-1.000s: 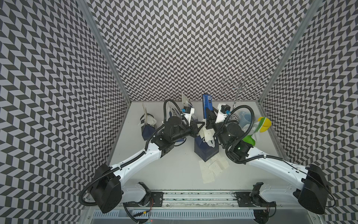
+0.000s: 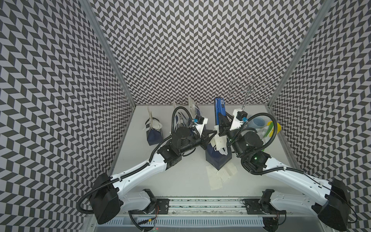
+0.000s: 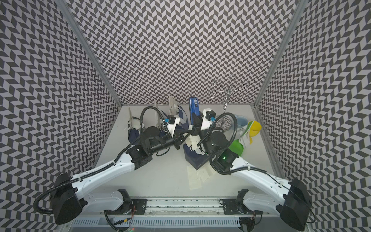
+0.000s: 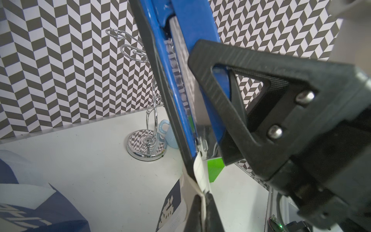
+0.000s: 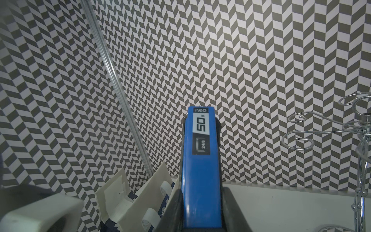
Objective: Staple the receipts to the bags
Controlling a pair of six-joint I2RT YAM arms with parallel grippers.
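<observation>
In the left wrist view my left gripper is shut on the thin pale paper edge [image 4: 200,177] at the top of the nearest bag. That blue-and-cream bag [image 2: 218,157] stands at the middle of the table. The blue stapler [image 5: 201,170] is clasped in my right gripper [image 2: 223,121], its front end [image 4: 197,150] pointing down at the paper edge. Paper reaches the mouth of the stapler; whether it is stapled cannot be seen. Pale receipts [image 2: 221,177] lie flat in front of the bag.
Another bag [image 2: 154,135] stands at the left, with more bags behind my left arm. At the right are a chrome stand [image 4: 146,143], a blue cup [image 3: 241,121] and a green-and-yellow item [image 3: 253,129]. The table's front left is clear.
Both grippers, the stapler and the held bag have shifted a little to the right. The receipts on the table have stayed put.
</observation>
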